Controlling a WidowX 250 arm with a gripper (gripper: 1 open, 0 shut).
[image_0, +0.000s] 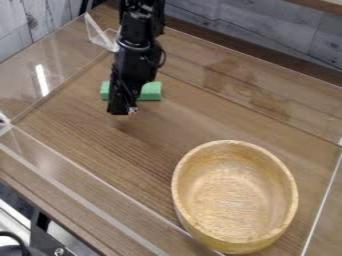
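Observation:
My black gripper (123, 104) hangs low over the wooden table in the upper left part of the camera view, shut, with nothing visible between its fingers. Just behind it lies a flat green object (150, 90), partly hidden by the gripper. The gripper's tips are in front of the green object; whether they touch the table is unclear.
A large pale yellow bowl (234, 230) stands at the front right. The middle and back right of the wooden table (227, 95) are clear. A grey, wood-patterned wall edges the back right, and the table's front left edge drops to a dark area with cables.

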